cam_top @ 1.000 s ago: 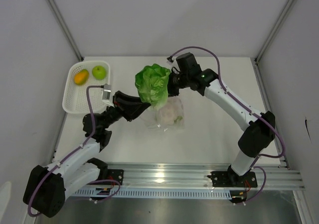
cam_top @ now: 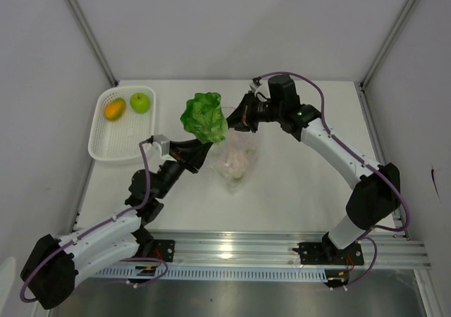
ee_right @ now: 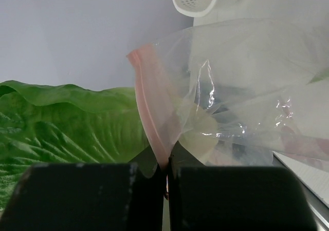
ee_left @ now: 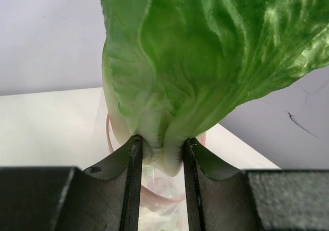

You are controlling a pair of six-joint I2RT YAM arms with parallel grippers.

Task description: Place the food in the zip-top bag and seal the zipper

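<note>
A large green lettuce leaf point(cam_top: 203, 115) is pinched by its pale stem in my left gripper, held above and at the mouth of the clear zip bag point(cam_top: 236, 163), which has a pink zip band and some pale food inside. My right gripper is shut on the bag's pink top edge point(ee_right: 151, 97). In the right wrist view the leaf lies behind the band, its pale stem seen through the plastic; how far it is inside cannot be told.
A white perforated basket point(cam_top: 99, 137) at the back left holds a mango point(cam_top: 115, 109) and a green apple point(cam_top: 140, 102). The right side of the table point(cam_top: 317, 190) is clear.
The left gripper and leaf have shifted slightly left. The right gripper has moved a little rightward and the bag has shifted with it.
</note>
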